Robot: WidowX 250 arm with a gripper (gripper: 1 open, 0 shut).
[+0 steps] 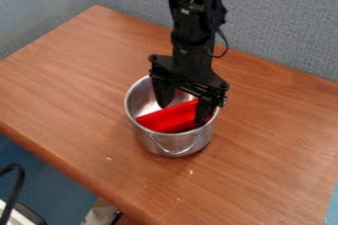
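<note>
A silver metal pot (175, 143) with a wire handle stands on the wooden table. A red elongated object (160, 121) lies inside it. My black gripper (181, 108) reaches down into the pot from above, its fingers apart, one near the left inner side and the other at the right end of the red object. Whether anything is between them in contact is hidden.
The wooden table (66, 81) is clear around the pot. A grey wall (278, 22) runs behind it. A black cable hangs at the lower left, beyond the table's edge.
</note>
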